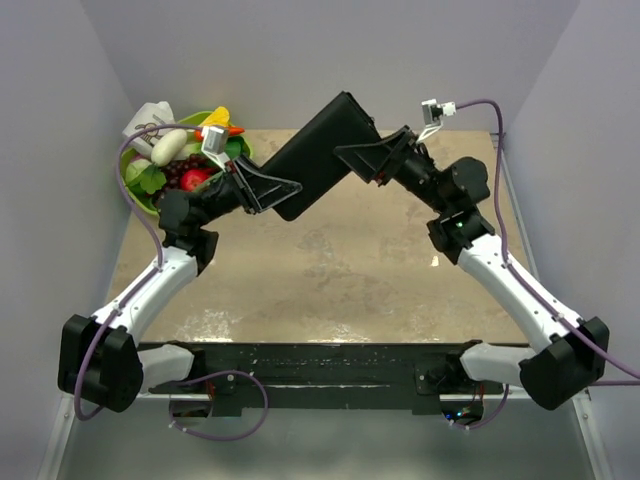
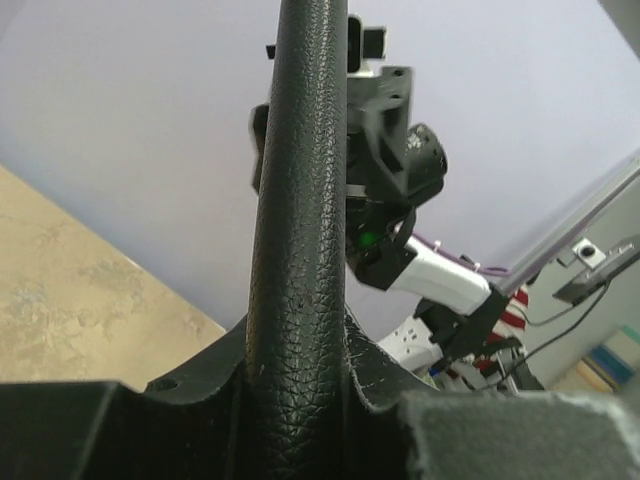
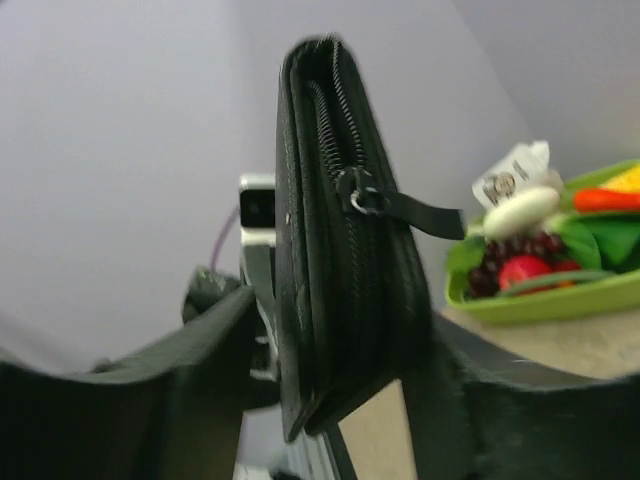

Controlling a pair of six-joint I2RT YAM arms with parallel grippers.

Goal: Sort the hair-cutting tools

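Note:
A black leather zip case (image 1: 315, 155) is held slantwise in the air between my two arms. My left gripper (image 1: 278, 194) is shut on its lower left end, and in the left wrist view both fingers press the case (image 2: 300, 230). At the upper right end, my right gripper (image 1: 362, 168) stands open around the case. In the right wrist view, its fingers (image 3: 205, 370) are spread apart with the case (image 3: 345, 260), zip side showing, leaning between them. No cutting tools can be seen; the inside of the case is hidden.
A green basket (image 1: 128, 190) of toy fruit and vegetables stands at the back left, close behind my left arm, with a white printed bag (image 1: 152, 120) at its back. The tan table (image 1: 320, 280) is otherwise bare. Pale walls rise around it.

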